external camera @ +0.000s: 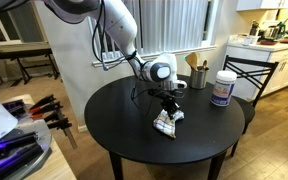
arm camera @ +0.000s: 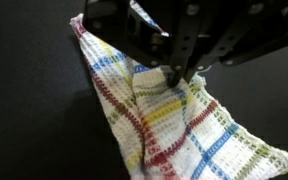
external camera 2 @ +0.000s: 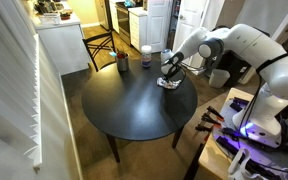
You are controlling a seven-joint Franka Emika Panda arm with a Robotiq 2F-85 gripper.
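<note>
A white cloth with red, blue, yellow and green checks [arm camera: 164, 115] lies rumpled on the dark round table [external camera: 134, 125]. My gripper is shut at the cloth's upper middle, where the fabric bunches against the fingertips and a fold seems caught between them. From exterior view 1, the gripper [external camera: 171, 103] points down onto the back part of the cloth [external camera: 166, 124], whose front part spreads toward the camera. In exterior view 2 the cloth [external camera 2: 169, 85] sits near the table's edge on the arm's side, partly hidden by the gripper.
A white tub with a blue label [external camera: 223, 88] and a utensil holder [external camera: 198, 77] stand at the table's back right. A black chair [external camera: 252, 75] is behind them. The table's front and left are bare.
</note>
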